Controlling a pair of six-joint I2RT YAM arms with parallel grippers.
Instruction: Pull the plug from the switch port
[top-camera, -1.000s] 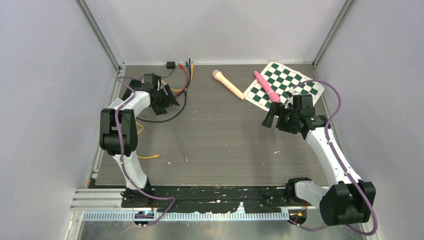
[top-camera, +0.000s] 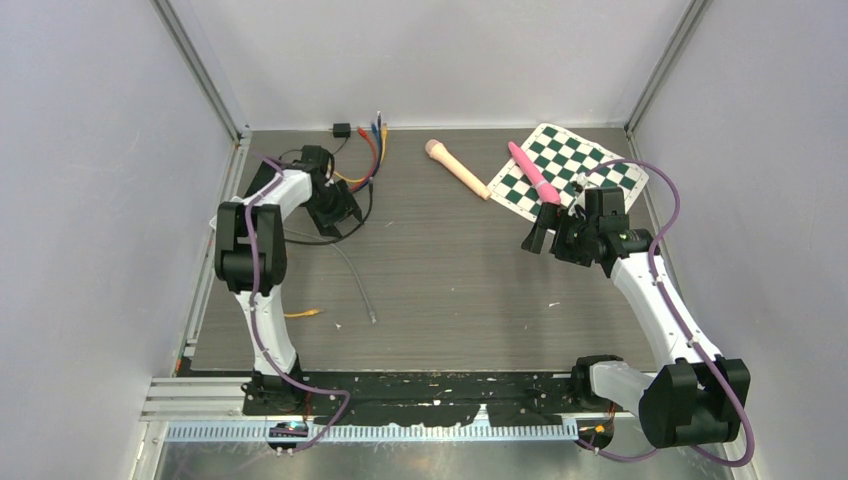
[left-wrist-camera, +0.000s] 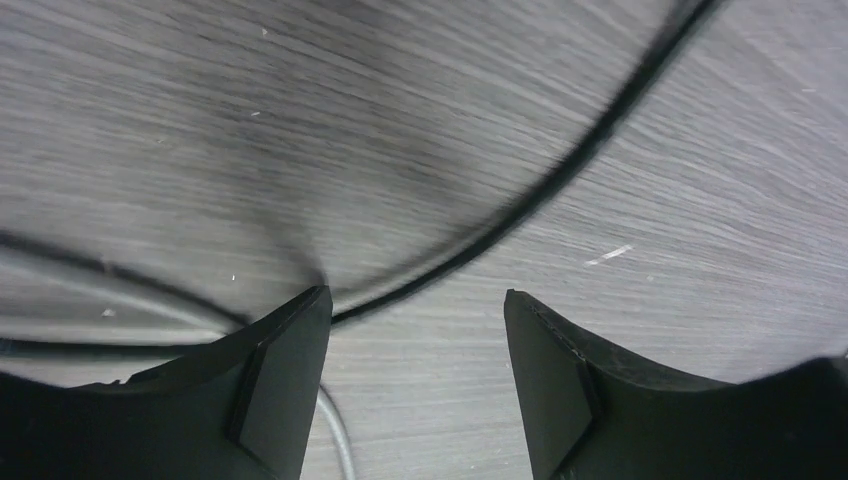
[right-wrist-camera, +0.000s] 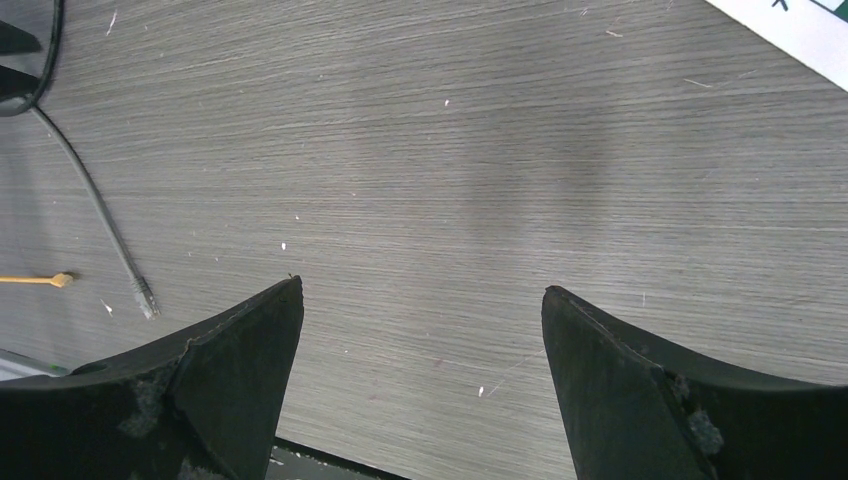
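A dark box, possibly the switch, lies at the far left, partly covered by my left arm; its ports and any plug in them are hidden. My left gripper hangs low just right of it. In the left wrist view its fingers stand apart, with nothing seen between the tips. A black cable runs along the table beyond them and passes behind one finger. On the right side, my right gripper is open and empty above bare table.
A grey cable with a clear plug and a yellow cable end lie at left. Coloured cables bunch at the back wall. A beige microphone-like object, a pink object and a checkerboard lie behind; mid-table is clear.
My left gripper has shifted slightly right and toward the front, and its forearm has swung right over part of the yellow cable. The right arm is practically still.
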